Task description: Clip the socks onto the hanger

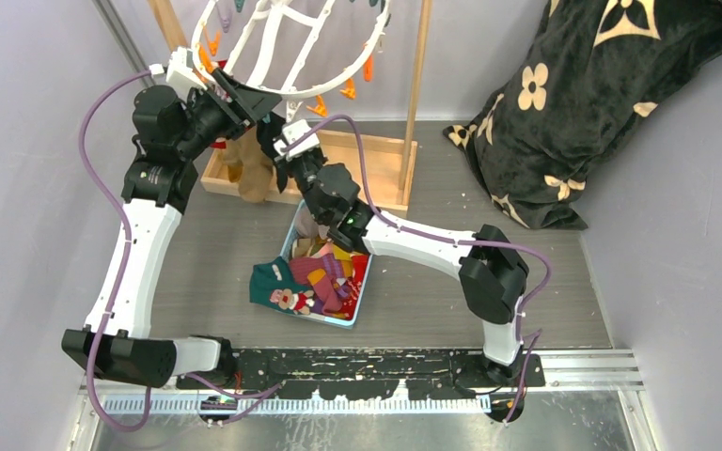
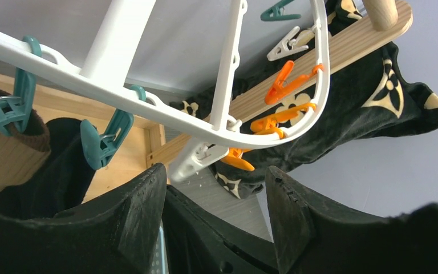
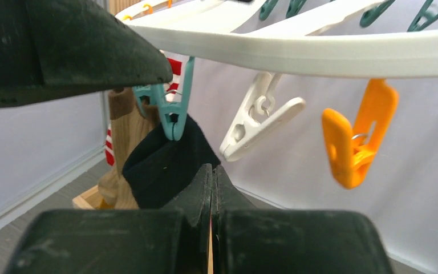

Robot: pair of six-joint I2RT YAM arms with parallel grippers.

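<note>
My left gripper is open at the white hanger rim (image 1: 348,73), nothing between its fingers. My right gripper is shut, nothing visible in it, below a white clip (image 3: 254,125). A dark sock (image 3: 165,160) and a brown sock (image 3: 126,145) hang among teal clips (image 3: 174,108); the dark one is gripped by a clip. Orange clips (image 3: 356,142) hang empty on the rim. More socks lie in the bin (image 1: 361,293) on the floor.
A wooden tray (image 1: 376,193) with upright poles stands under the hanger. A black patterned cushion (image 1: 564,122) is at the right. The floor (image 1: 432,301) right of the bin is bare, under the right arm.
</note>
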